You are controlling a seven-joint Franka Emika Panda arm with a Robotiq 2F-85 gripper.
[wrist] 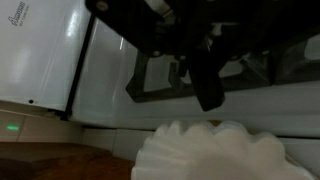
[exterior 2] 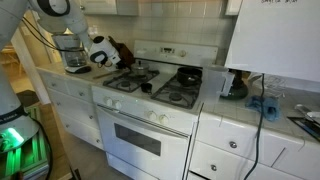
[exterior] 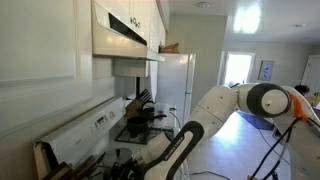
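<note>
My gripper is low over the stove in the wrist view, shut on a dark object. Its fingers and that object merge in deep shadow, so I cannot tell what the object is. A stack of white fluted paper, like coffee filters [wrist: 222, 152], fills the lower part of that view, just below the gripper. Black stove grate bars [wrist: 160, 95] lie behind the fingers. In exterior view 2 the white arm [exterior 2: 102, 50] reaches over the counter at the left of the stove. Exterior view 1 shows the gripper end only as a dark patch at the bottom.
Pots [exterior: 138, 127] stand on the far burners. A dark pan [exterior 2: 189, 75] rests on the stove [exterior 2: 150, 140], with small black items near its front. A coffee maker [exterior 2: 74, 58] is at the far left of the counter. Overhead, the range hood [exterior: 118, 38] juts out.
</note>
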